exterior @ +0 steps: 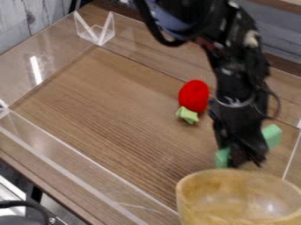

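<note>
My gripper [235, 154] is low at the right of the camera view, just behind a wooden bowl [235, 202]. It appears shut on a green object [223, 158], mostly hidden by the fingers. More green [269, 135] shows right of the fingers; whether it is the same thing I cannot tell. A red round object [193, 94] and a small light green piece [187, 114] lie left of the arm.
The wooden table [88, 114] is clear across the left and middle. A clear V-shaped plastic piece [97, 28] is at the back left. A grey raised edge runs along the back right.
</note>
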